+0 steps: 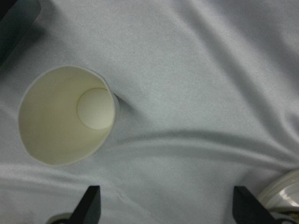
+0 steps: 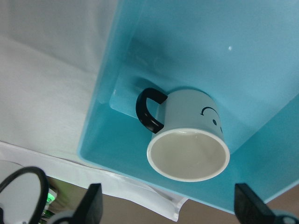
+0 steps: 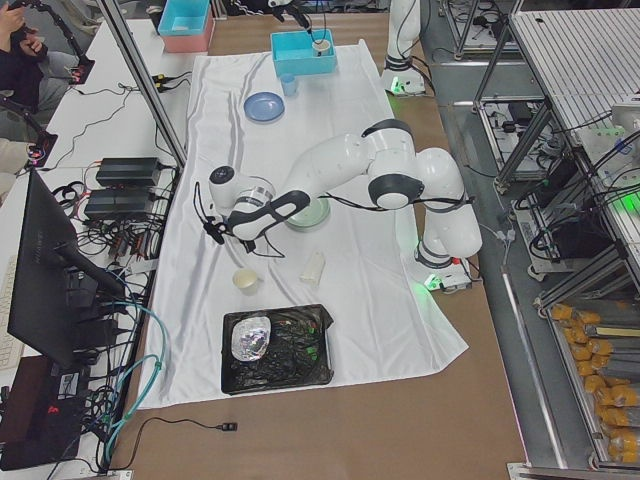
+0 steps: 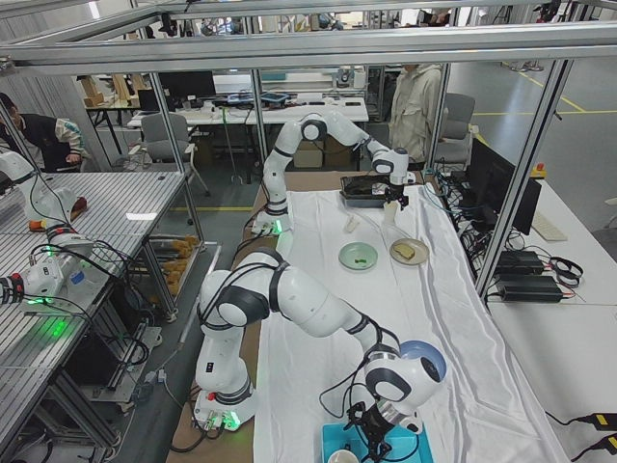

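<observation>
A cream paper cup (image 1: 56, 116) stands upright on the white cloth, seen also beside my left arm in the camera left view (image 3: 246, 280). My left gripper is open above it, slightly to one side, nothing between its fingers. At the other end, a white mug (image 2: 180, 112) with a black handle and a drawn face sits in the blue bin (image 2: 233, 42). My right gripper hangs open over that bin and mug, holding nothing.
A black tray (image 3: 276, 365) with foil lies near the left arm; a green plate (image 4: 358, 257), tan plate (image 4: 409, 253), blue plate (image 3: 263, 107) and blue cup (image 3: 289, 86) are on the cloth. Monitors line one side.
</observation>
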